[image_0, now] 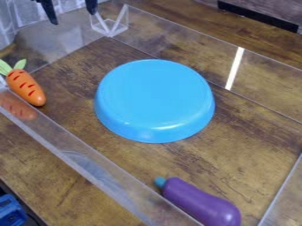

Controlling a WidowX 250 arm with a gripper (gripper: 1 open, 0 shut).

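Only the dark fingertips of my gripper point(70, 12) show at the top left edge, standing apart and open, above the back left corner of the enclosure and clear of every object. A blue upturned dish or plate point(154, 95) rests in the middle of the wooden surface. An orange toy carrot point(26, 86) with green leaves lies at the left, by the clear wall. A purple toy eggplant point(200, 203) with a teal stem lies at the front right.
Clear plastic walls point(88, 163) border the wooden work area point(242, 124). A clear bracket point(109, 24) stands at the back left. Bare wood surrounds the dish. A blue object point(10, 212) sits outside at the lower left.
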